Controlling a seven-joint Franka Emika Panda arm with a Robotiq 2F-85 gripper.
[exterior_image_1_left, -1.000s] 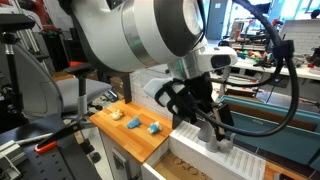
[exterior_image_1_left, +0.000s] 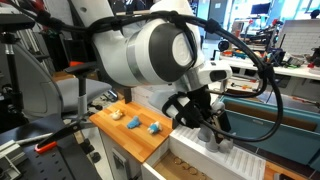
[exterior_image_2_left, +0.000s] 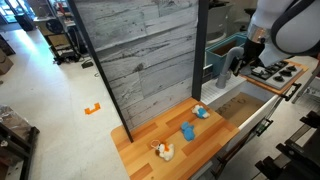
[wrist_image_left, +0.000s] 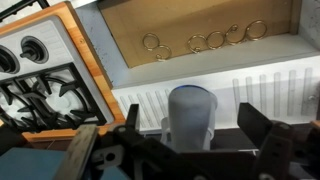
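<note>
A grey rounded cylinder-like thing (wrist_image_left: 192, 112) stands in the middle of the wrist view, on or beside a white ribbed strip (wrist_image_left: 290, 92). My gripper is open, its dark fingers (wrist_image_left: 131, 122) on either side of the cylinder with gaps visible between. In exterior view 2 the grey thing (exterior_image_2_left: 222, 70) rises upright behind the open drawer, close to my gripper (exterior_image_2_left: 238, 66). The arm hides much of the fingers in exterior view 1. Whether either finger touches the cylinder cannot be told.
An open drawer (wrist_image_left: 235, 62) holds several brass-coloured rings. A toy stove (wrist_image_left: 55, 88) is at the left of the wrist view. Small blue and pale toys lie on the wooden counter (exterior_image_2_left: 170, 140). A grey panel (exterior_image_2_left: 150, 60) and a teal bin stand behind.
The arm has come slightly lower and to the right in exterior view 1, and its loose cable hangs lower. Toys and drawer look unmoved.
</note>
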